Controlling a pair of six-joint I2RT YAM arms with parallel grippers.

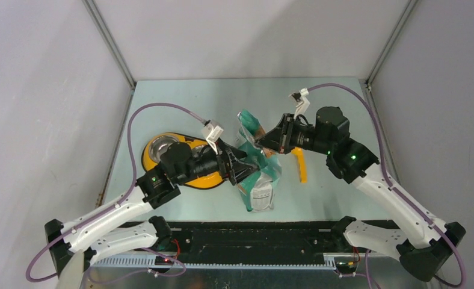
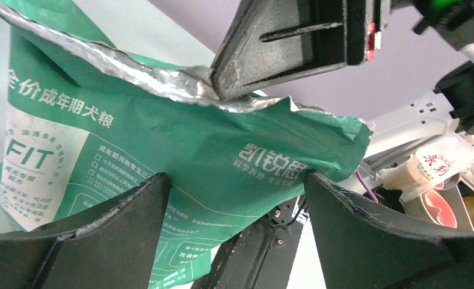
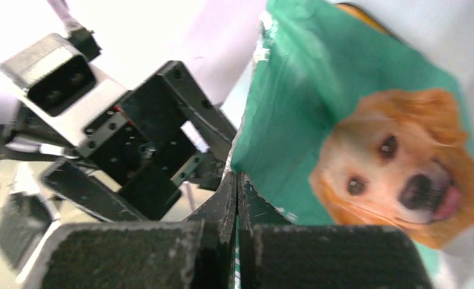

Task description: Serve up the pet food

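The green pet food bag (image 1: 261,195) stands between both arms, its top crumpled and a golden dog printed on one side. My right gripper is shut on the bag's thin top edge; its tip meets the silvery rim (image 2: 144,75) in the left wrist view. My left gripper (image 1: 251,162) is open at the bag's left side. In the left wrist view its two fingers (image 2: 117,223) stand wide apart, with the green film (image 2: 222,150) showing between and beyond them. The yellow feeder (image 1: 209,180) with metal bowls (image 1: 162,146) is partly under the left arm.
A yellow tool (image 1: 301,165), perhaps a scoop, lies right of the bag, partly beneath the right gripper. Bare table (image 1: 204,96) stretches along the back. The front edge lies close below the bag.
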